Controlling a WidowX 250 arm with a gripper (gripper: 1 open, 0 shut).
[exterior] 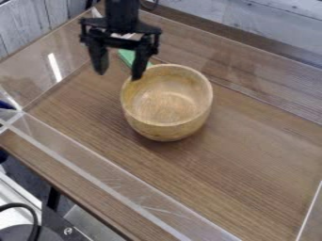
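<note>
My black gripper [120,49] hangs at the upper left, open, its fingers spread above and left of a round wooden bowl [165,104], which looks empty. A green object [128,58] lies just behind the gripper and is partly hidden by it.
The wooden tabletop [239,160] is mostly clear on the right and in front. A clear strip runs along the left and lower edge, with black cables [32,221] at the lower left.
</note>
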